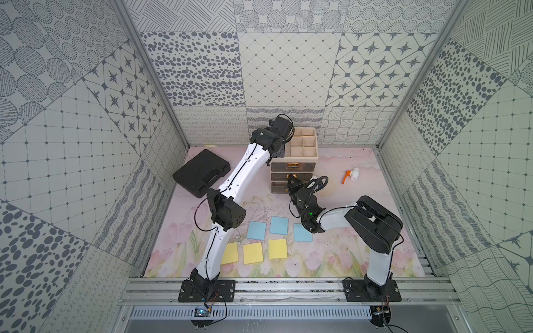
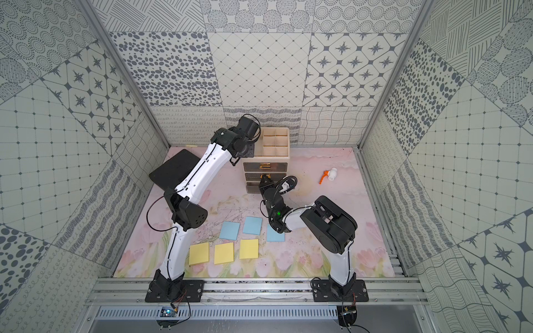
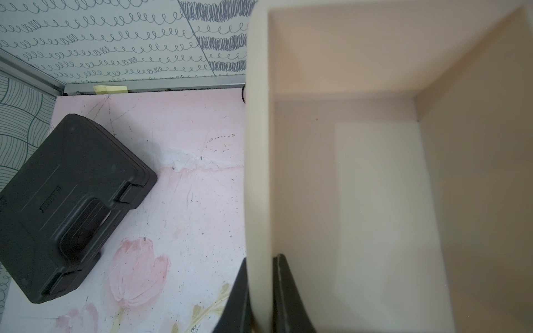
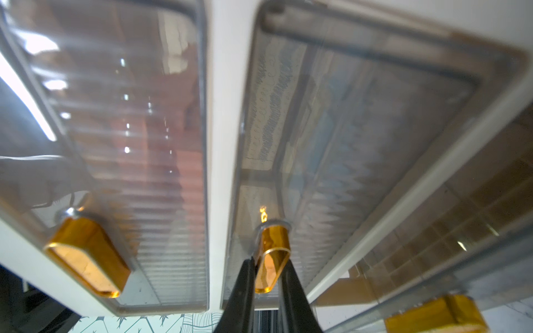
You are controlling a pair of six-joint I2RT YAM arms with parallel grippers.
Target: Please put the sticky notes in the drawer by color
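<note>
The drawer cabinet [image 1: 317,145] stands at the back middle, its open-topped tray above the drawers. My left gripper is shut on the upper edge of its left side wall [image 3: 258,166]. In front, my right gripper is at the middle drawer's gold handle [image 4: 273,244], its fingers part open on either side of it. Blue sticky notes [image 1: 279,225] lie on the table: two at left [image 1: 256,230], one at right [image 1: 303,233] partly under the right arm. Nearer the front is a row of yellow notes [image 1: 253,253].
A black case [image 1: 201,172] lies left of the cabinet. An orange and white object [image 1: 351,175] is to its right. The lowest drawer [image 4: 477,288] seems to stand out a little from the front. Bare table shows at the right.
</note>
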